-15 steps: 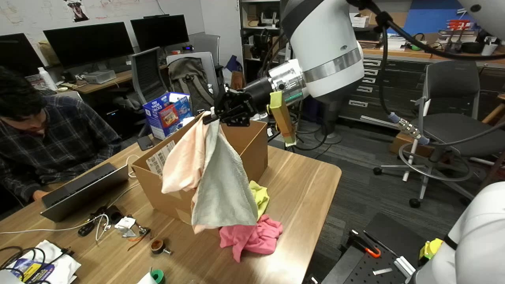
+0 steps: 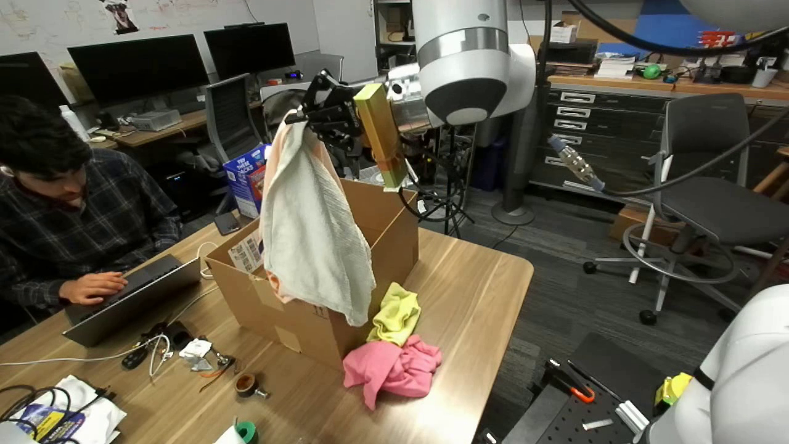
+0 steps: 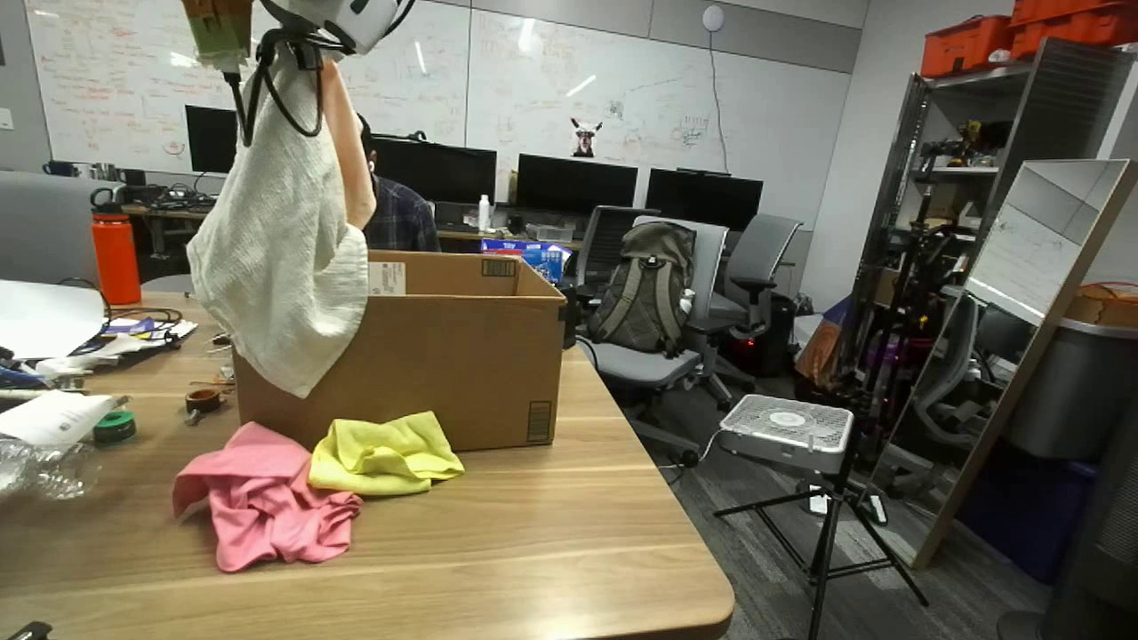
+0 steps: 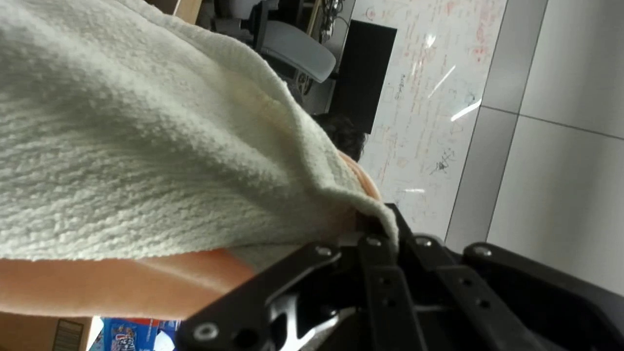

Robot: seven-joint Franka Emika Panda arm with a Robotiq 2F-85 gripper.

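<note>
From my gripper (image 2: pixel 298 117) hang a white towel (image 2: pixel 314 226) and a peach cloth (image 3: pixel 349 144), bunched together at the top where the black fingers are shut on them. In exterior view 1 they hang in front of the open cardboard box (image 2: pixel 403 240), covering part of its near side. The wrist view shows the white towel (image 4: pixel 175 152) spread across the left, with the peach cloth (image 4: pixel 117 283) below it. A pink cloth (image 3: pixel 261 496) and a yellow cloth (image 3: pixel 386 457) lie crumpled on the table beside the box.
A person works at a laptop (image 2: pixel 133 296) left of the box. Cables, a green tape roll (image 3: pixel 114 428) and small parts lie on the near-left table (image 3: pixel 512 544). A blue snack box (image 2: pixel 246 181) stands behind the cardboard box. The table's right-hand corner is clear.
My gripper has risen and moved left in exterior view 1, carrying the hanging cloths with it. The yellow cloth is now more exposed; the pink cloth has stayed put.
</note>
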